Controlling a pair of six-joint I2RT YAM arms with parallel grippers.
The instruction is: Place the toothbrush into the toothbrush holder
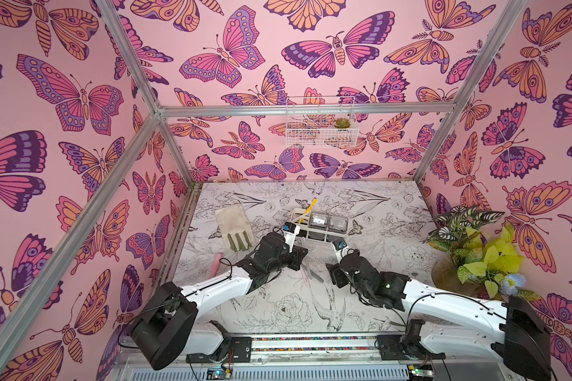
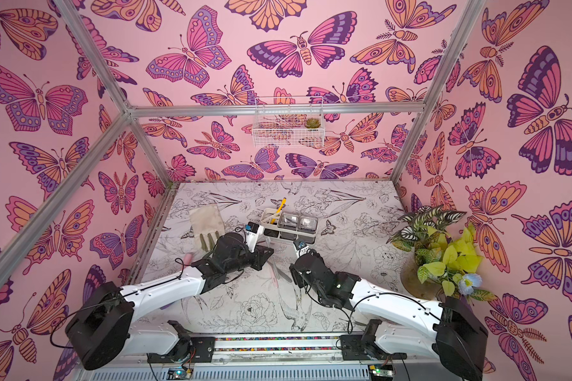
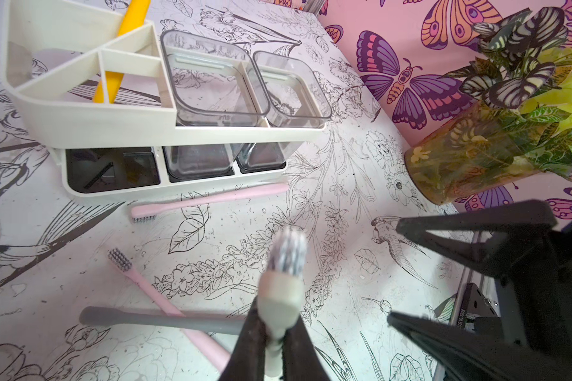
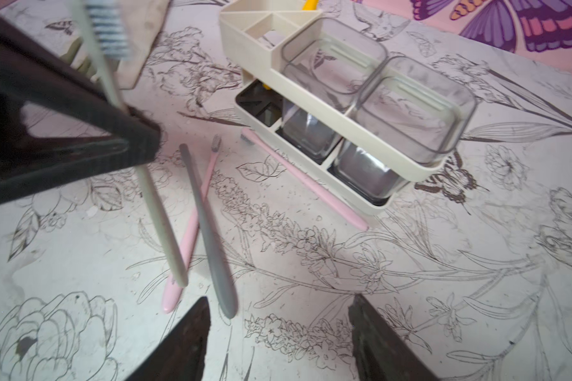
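Note:
My left gripper is shut on a pale toothbrush (image 3: 281, 285), its bristled head pointing up toward the camera. In the right wrist view this toothbrush (image 4: 155, 212) hangs tilted above the table, handle end down. The white toothbrush holder (image 3: 127, 136) stands beyond it, with a yellow toothbrush (image 3: 130, 19) leaning in a divided slot. My right gripper is open, with only table showing between its fingers. On the table lie a pink toothbrush (image 3: 216, 199) along the holder's front, another pink toothbrush (image 3: 149, 289), and a grey toothbrush (image 3: 159, 318) crossing over it.
Clear bins (image 4: 413, 108) fill the holder's other side. A beige glove (image 1: 234, 225) lies at the table's left, near a pink stick-like item (image 1: 216, 263). A potted plant (image 1: 470, 254) stands at the right edge. Open table (image 1: 387, 241) extends right of the holder.

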